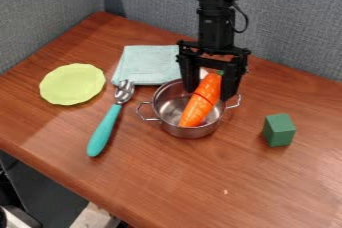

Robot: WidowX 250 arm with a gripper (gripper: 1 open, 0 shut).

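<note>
A small steel pot (170, 114) with two side handles stands mid-table, an orange carrot (202, 105) lying tilted inside it. My black gripper (210, 75) is lowered over the pot, its fingers on either side near the carrot's upper end. Whether they are closed on the carrot or only around it is not clear from this view.
A yellow-green plate (72, 84) lies at the left, beside a teal-handled spoon (103, 130). A folded pale cloth (144, 62) is behind the pot. A green block (279, 130) sits at the right. The front right of the table is clear.
</note>
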